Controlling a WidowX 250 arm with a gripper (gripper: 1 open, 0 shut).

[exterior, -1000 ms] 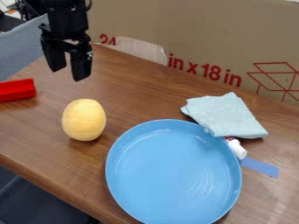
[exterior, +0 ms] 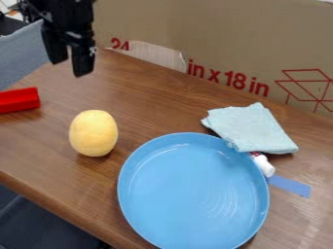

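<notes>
My black gripper (exterior: 68,56) hangs open at the upper left, above the wooden table, with nothing seen between its fingers. Below it on the table are a red block (exterior: 18,100) at the left edge and a yellow oval object (exterior: 92,133). A large blue plate (exterior: 193,192) lies at the lower middle right. A pale blue folded cloth (exterior: 250,127) lies behind the plate, with a small white tube (exterior: 263,165) partly under it.
A cardboard box (exterior: 221,39) stands along the back. A grey item (exterior: 19,60) is at the upper left. The middle of the table behind the yellow object is clear. A blue strip (exterior: 290,186) lies right of the plate.
My gripper has moved slightly up and to the left. The objects on the table have not visibly moved.
</notes>
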